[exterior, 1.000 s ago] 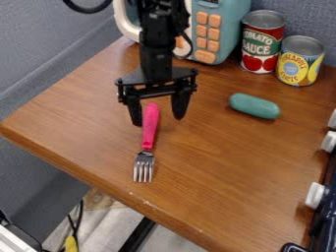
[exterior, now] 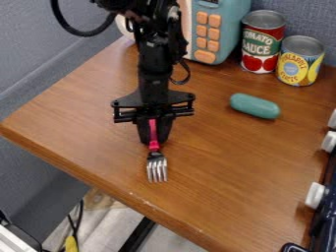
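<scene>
My gripper [exterior: 153,119] hangs over the middle-left of the wooden table, pointing down, closed around the pink handle of a fork [exterior: 156,167]. The fork's silver tines point toward the front edge of the table. Most of the handle is hidden behind the gripper.
At the back stand a teal toy appliance [exterior: 217,25], a red can [exterior: 261,44] and a yellow can [exterior: 300,63]. A green cylindrical object [exterior: 254,105] lies right of the gripper. A dark appliance with white knobs [exterior: 319,221] sits at the right edge.
My gripper has come down onto the fork and closed on its handle. The fork has shifted slightly to the right.
</scene>
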